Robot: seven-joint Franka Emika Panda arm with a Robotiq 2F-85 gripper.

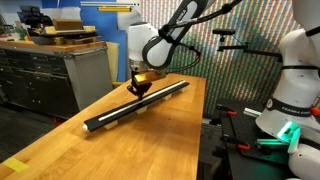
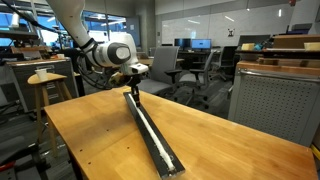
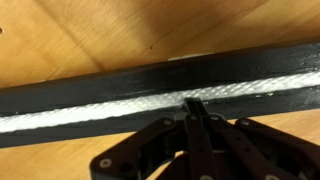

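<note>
Across the wooden table lies a long black channel [image 1: 109,117] with a white rope [image 2: 152,132] running along its middle. In the wrist view the white rope [image 3: 84,113] stretches from the left edge to the right edge within the black channel [image 3: 130,80]. My gripper is shut, its fingertips at the rope's lower edge. Whether any of the rope is caught between them does not show. From outside, my gripper [image 1: 138,97] is a small dark shape over the channel, and in the other exterior view the gripper [image 2: 135,99] is near the channel's far end.
Bare tabletop [image 1: 150,140] surrounds the channel on both sides. A grey cabinet [image 1: 82,72] stands behind the table. A stool [image 2: 50,90] and several office chairs are beyond the table's edges.
</note>
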